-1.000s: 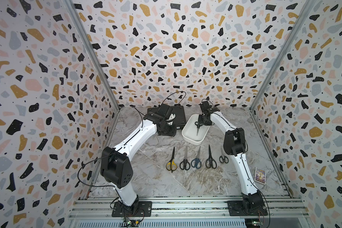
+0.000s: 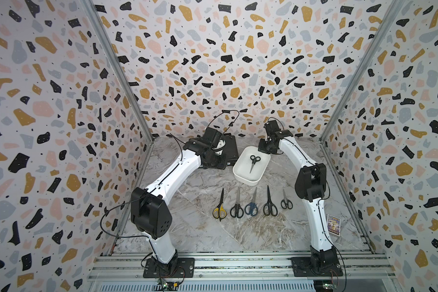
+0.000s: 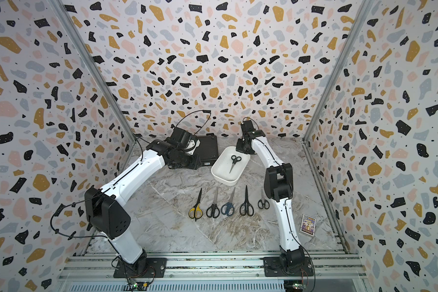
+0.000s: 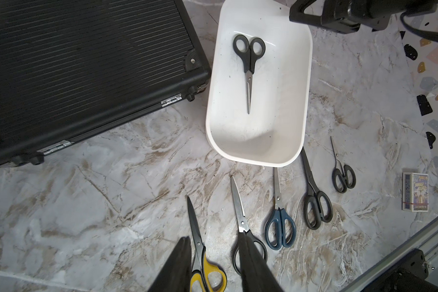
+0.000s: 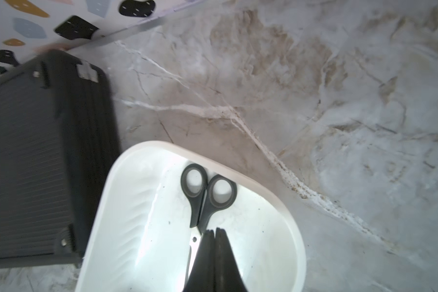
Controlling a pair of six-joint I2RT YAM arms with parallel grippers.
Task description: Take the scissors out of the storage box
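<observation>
The white storage box (image 2: 248, 177) holds one pair of black-handled scissors (image 4: 250, 63), lying flat on its floor with the blades toward the near end. In the right wrist view, these scissors' handles (image 5: 199, 198) lie near the far rim. My right gripper is shut with nothing between its fingers; it hangs above the box, hiding part of the blades. To the left of the box, my left gripper is open and empty over the table.
A ribbed black case (image 4: 87, 63) stands left of the box. Several scissors lie in a row in front, including yellow-handled scissors (image 2: 220, 211) and blue-handled scissors (image 2: 251, 208). A small card box (image 4: 415, 191) is at the right.
My right gripper has moved up and back from the scissors, uncovering their handles. The scissors have turned slightly inside the box. My left gripper has shifted slightly.
</observation>
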